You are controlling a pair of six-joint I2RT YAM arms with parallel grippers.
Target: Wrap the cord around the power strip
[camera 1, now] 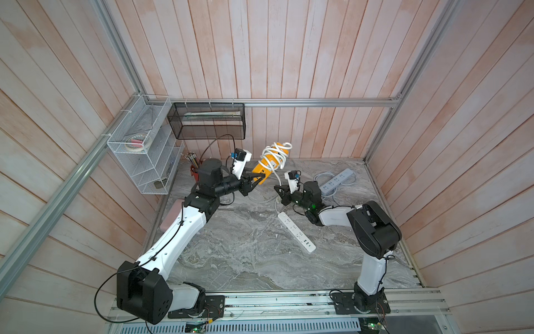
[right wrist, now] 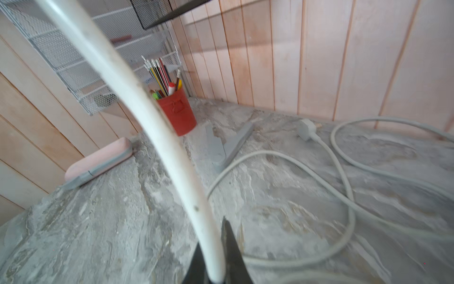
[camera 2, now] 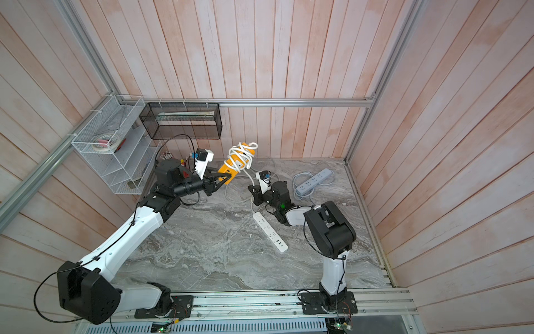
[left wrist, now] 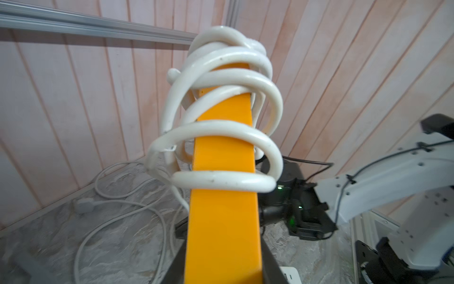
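Note:
An orange power strip (left wrist: 222,227) is held up, tilted, by my left gripper (camera 1: 257,179), which is shut on its lower end. Several loose loops of white cord (left wrist: 222,179) circle its upper part. A strand of cord (right wrist: 146,123) runs down from them to my right gripper (camera 2: 253,192), which is lower and to the right and shut on that strand.
A white power strip (camera 1: 296,231) lies in front of the right gripper, a grey one (camera 1: 336,181) at back right with loose cables. A red pen cup (right wrist: 179,113), pink case (right wrist: 97,165) and wire shelves (camera 1: 139,156) are left. The front table area is clear.

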